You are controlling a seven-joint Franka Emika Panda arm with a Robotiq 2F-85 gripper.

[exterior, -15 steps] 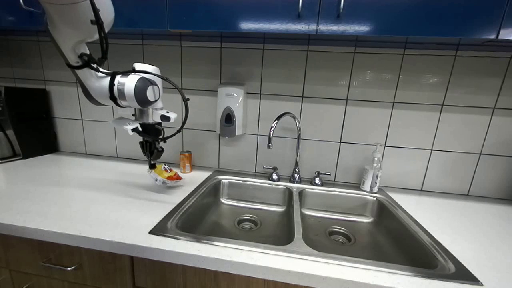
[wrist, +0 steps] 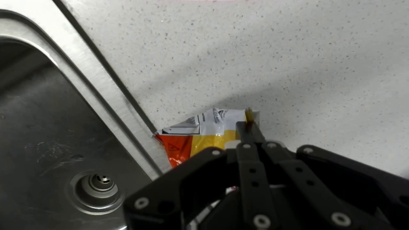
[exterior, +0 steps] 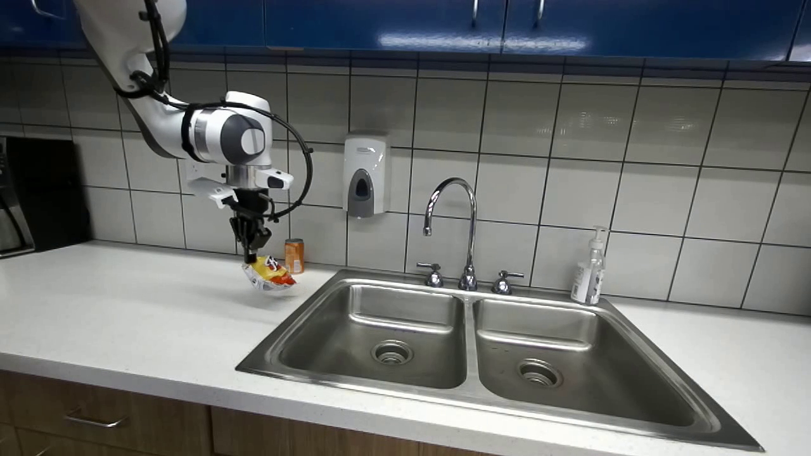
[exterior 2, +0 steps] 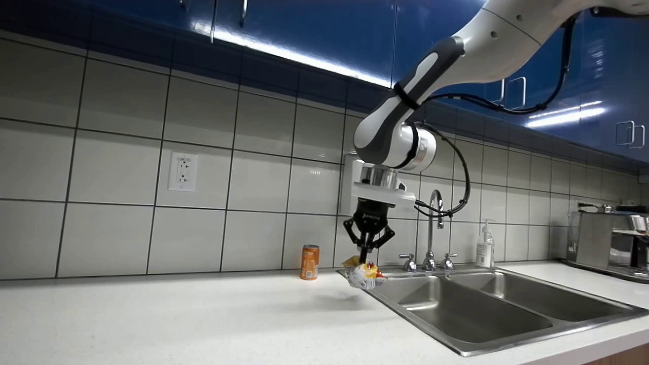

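A crumpled snack bag [exterior: 270, 275], silver with yellow and red, hangs slightly above the white counter, left of the sink. My gripper [exterior: 249, 258] points down and is shut on the bag's upper edge. In exterior view 2 the fingers [exterior 2: 363, 255] meet at the bag [exterior 2: 365, 275], with a faint shadow on the counter below it. The wrist view shows the pinched fingertips [wrist: 247, 128] against the wrapper [wrist: 209, 130], whose red corner overlaps the sink's metal rim from above. Part of the bag is hidden beneath the gripper.
An orange can [exterior 2: 310, 262] stands upright near the tiled wall, behind the bag. The double sink [exterior: 469, 357] with its tall faucet [exterior: 469, 228] lies to the right. A soap bottle [exterior: 590, 272] stands behind the right basin. The counter's left side is bare except for a black coffee machine at the far end.
The arm has shifted a little to the right and slightly up in exterior view 1, and the bag has travelled with it. The can and sink have stayed put.
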